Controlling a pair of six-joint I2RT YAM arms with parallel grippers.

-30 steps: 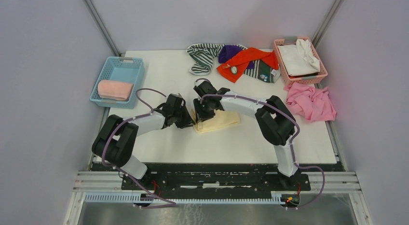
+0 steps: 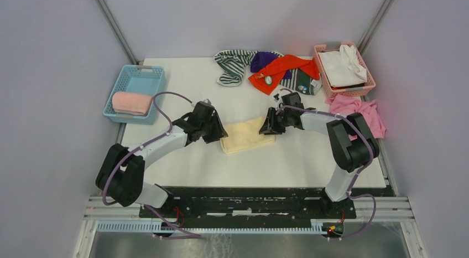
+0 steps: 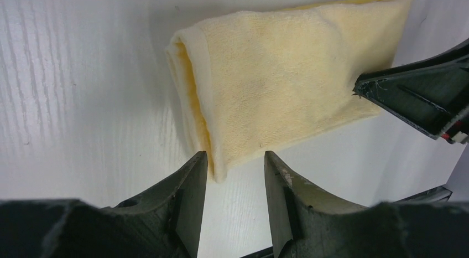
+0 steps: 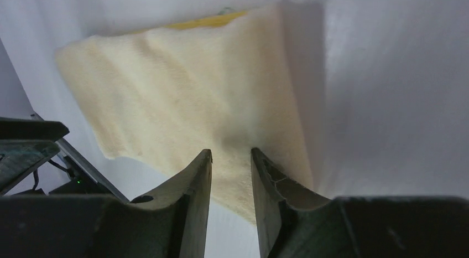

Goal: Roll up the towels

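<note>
A pale yellow towel (image 2: 243,137), folded into a flat oblong, lies in the middle of the table. Its layered left edge shows in the left wrist view, where my left gripper stands part open with bare space between its fingertips, close to the near corner of the towel (image 3: 276,81). Over the towel's right end is my right gripper (image 2: 269,133). The right wrist view has this gripper part open as well, its fingers above the towel (image 4: 182,97) near its right edge. Whether those fingertips touch the cloth I cannot tell.
At the left stands a blue basket (image 2: 157,81) holding a rolled peach towel (image 2: 131,103). Striped cloth (image 2: 235,61) and red cloth (image 2: 285,67) lie along the back. A pink basket (image 2: 365,92) and pink cloth (image 2: 359,117) are at the right. The table's front is clear.
My right gripper has moved rightward from the towel's left edge to its right end.
</note>
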